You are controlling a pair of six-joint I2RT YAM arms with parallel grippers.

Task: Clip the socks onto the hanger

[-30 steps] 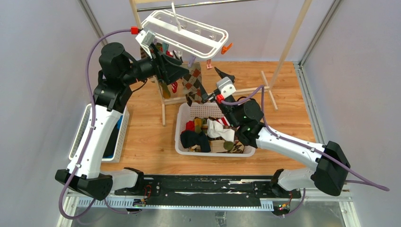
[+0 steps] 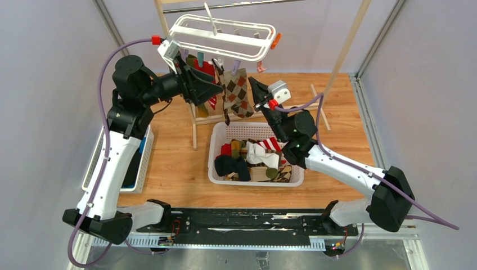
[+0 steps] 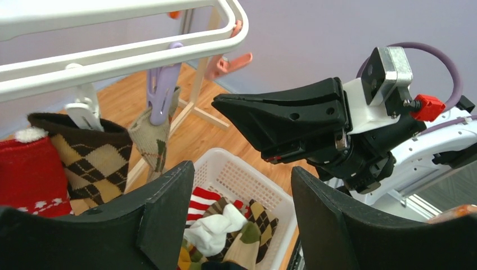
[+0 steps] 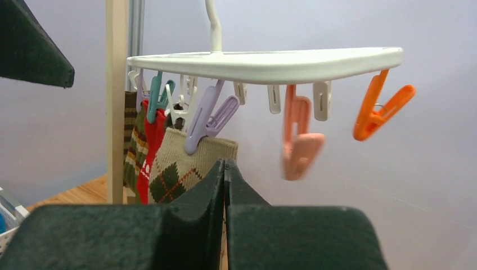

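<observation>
The white hanger carries coloured clips along its rim. From a lilac clip hangs an argyle sock; a red sock and another argyle sock hang farther left. A pink clip, slightly blurred, dangles empty from the front corner. My right gripper is shut, its fingertips together with nothing between them, below and to the left of the pink clip. My left gripper stands open and empty, in front of the hanging socks.
A white basket of loose socks sits on the wooden floor under the hanger. An orange clip hangs bare at the far corner. Another basket stands at left, partly behind my left arm. Wooden posts flank the hanger.
My right gripper has gone from open to shut and moved slightly. The pink clip is outside its formerly open fingers. The hanger has swung a little; the left arm shifted slightly.
</observation>
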